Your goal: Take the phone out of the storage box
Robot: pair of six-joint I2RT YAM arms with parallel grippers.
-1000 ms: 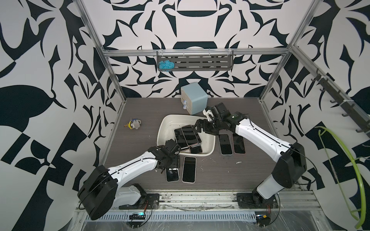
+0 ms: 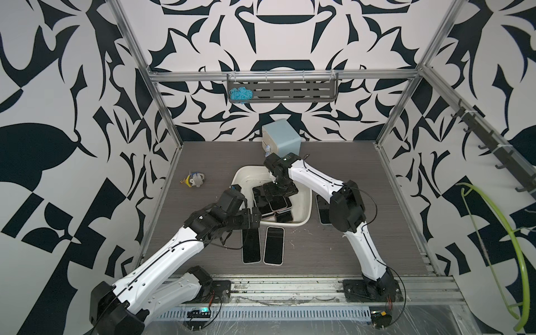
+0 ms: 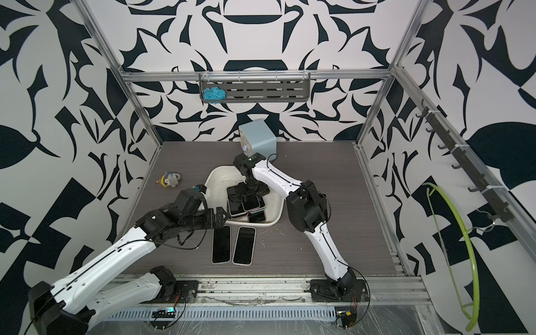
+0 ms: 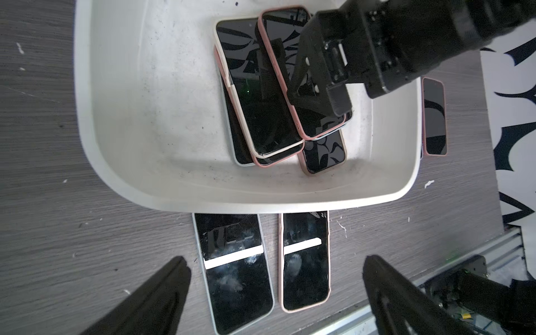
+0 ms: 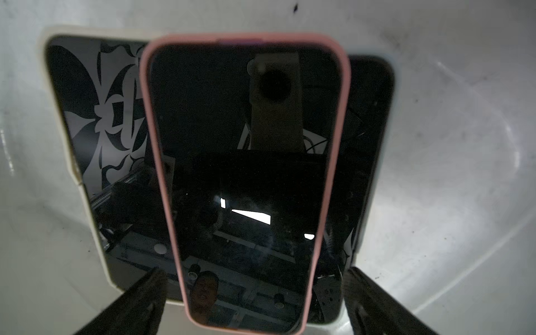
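Note:
A white storage box [image 4: 122, 167] holds a stack of several phones, the top one [image 5: 245, 167] in a pink case. My right gripper hovers low over that stack inside the box, open, its fingertips either side of the pink phone's near end, apparently above it. My left gripper is open and empty above the front edge of the box and two phones lying on the table in front of it, one silver-edged [image 4: 234, 279], one in a pale pink case [image 4: 304, 262].
A small plush toy [image 2: 195, 179] lies left of the box; a light blue cube [image 2: 282, 136] stands behind it. More phones [image 4: 434, 114] lie to the right. The table's back-right area is clear.
The right arm has moved left, bringing its gripper over the phone stack in the box. My left gripper has risen from the front phones toward the box's front edge.

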